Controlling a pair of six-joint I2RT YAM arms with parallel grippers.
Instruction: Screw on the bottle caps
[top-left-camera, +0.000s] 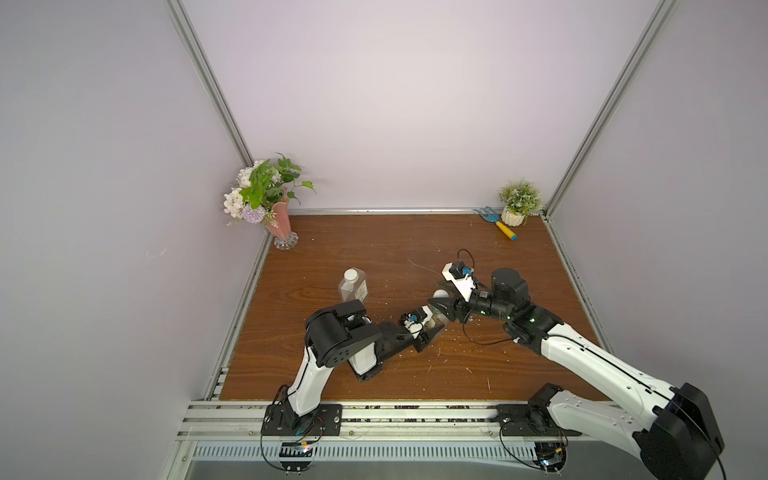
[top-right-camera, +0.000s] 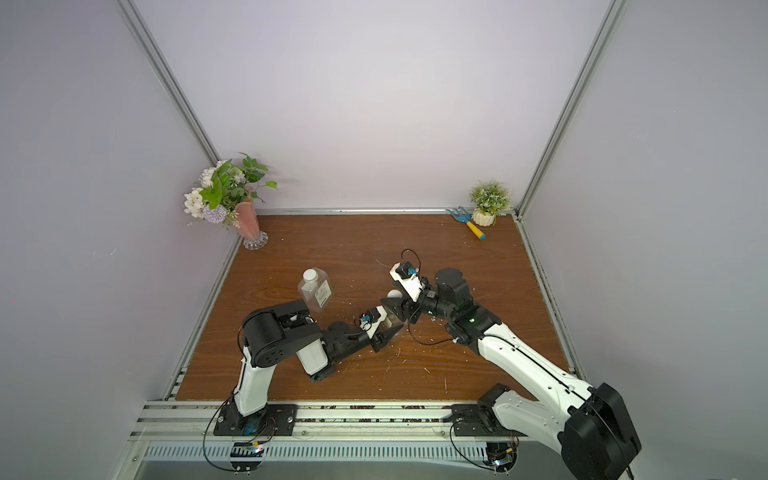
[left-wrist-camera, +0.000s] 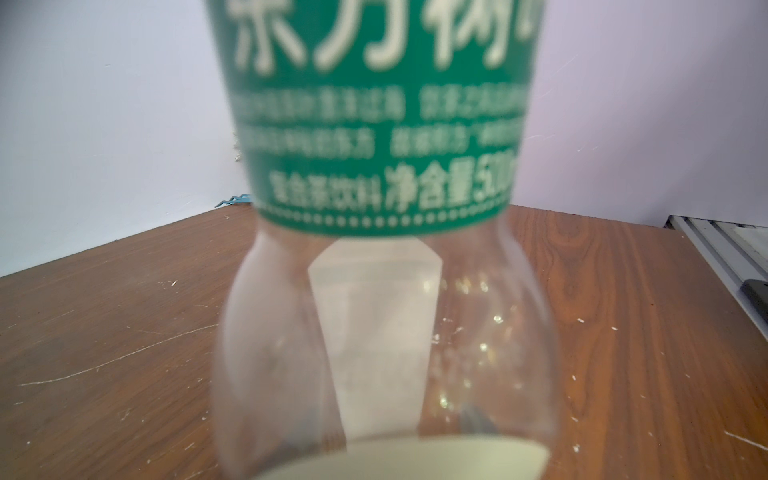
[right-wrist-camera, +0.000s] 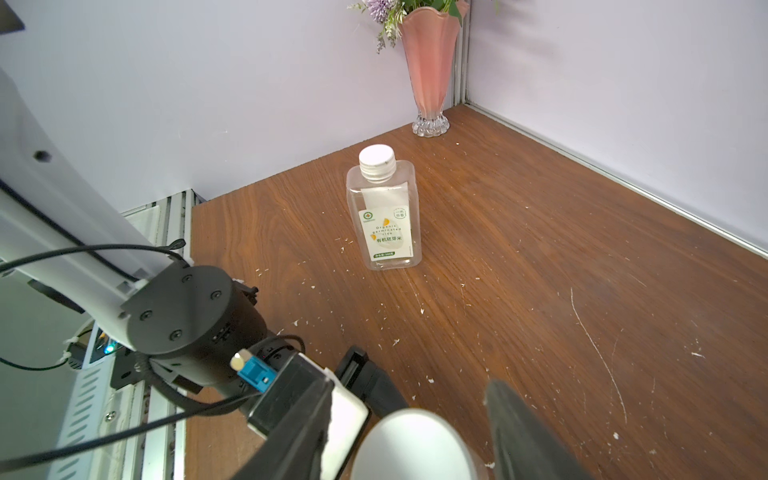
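A clear bottle with a green label (left-wrist-camera: 376, 144) fills the left wrist view, close at my left gripper (top-left-camera: 428, 328); whether the fingers grip it is hard to tell. A white cap (right-wrist-camera: 412, 448) tops this bottle at the bottom of the right wrist view, between the parted fingers of my right gripper (top-left-camera: 440, 304), which hover around it, apparently not closed on it. A square clear bottle (right-wrist-camera: 384, 224) with a white cap (right-wrist-camera: 376, 156) stands upright to the left, behind my left arm.
A pink vase of flowers (top-left-camera: 280, 216) stands at the back left, a small potted plant (top-left-camera: 516, 204) and a blue-and-yellow garden fork (top-left-camera: 504, 229) at the back right. The back of the wooden table (top-left-camera: 376, 240) is clear between the vase and the fork.
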